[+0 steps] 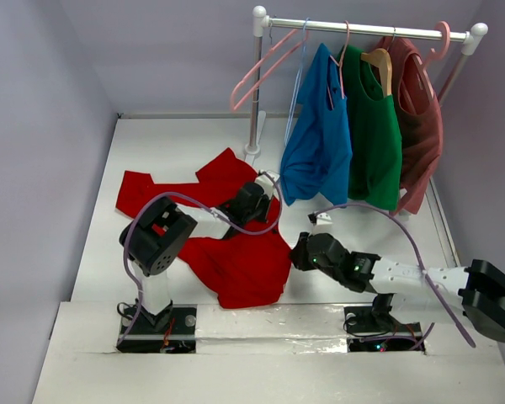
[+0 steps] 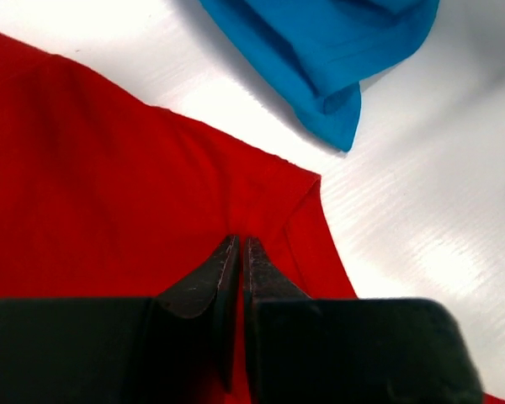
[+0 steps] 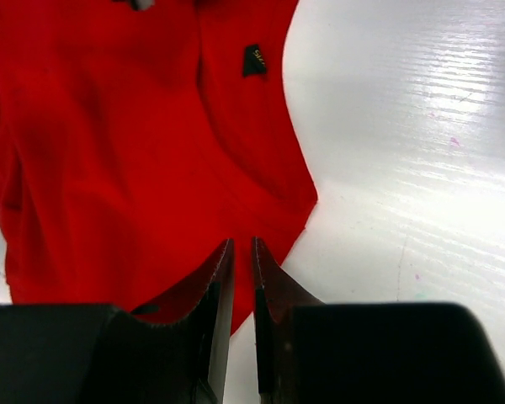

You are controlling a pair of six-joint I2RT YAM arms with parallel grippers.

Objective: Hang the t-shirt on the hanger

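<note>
The red t-shirt (image 1: pixel 244 278) lies spread on the white table. My left gripper (image 1: pixel 265 206) is over its upper right part; in the left wrist view its fingertips (image 2: pixel 231 252) are shut at the shirt's fabric near a corner, and any cloth between them cannot be made out. My right gripper (image 1: pixel 298 251) is at the shirt's right edge, its fingertips (image 3: pixel 263 261) slightly apart above the red cloth. Pink hangers (image 1: pixel 265 76) and blue hangers (image 1: pixel 293 101) hang on the rail (image 1: pixel 370 29) at the back.
Blue (image 1: pixel 311 151), green (image 1: pixel 370 143) and dusky pink (image 1: pixel 417 151) garments hang on the rack at right, the blue one reaching down close to the red shirt. Bare table shows at the left and right sides (image 1: pixel 101 244).
</note>
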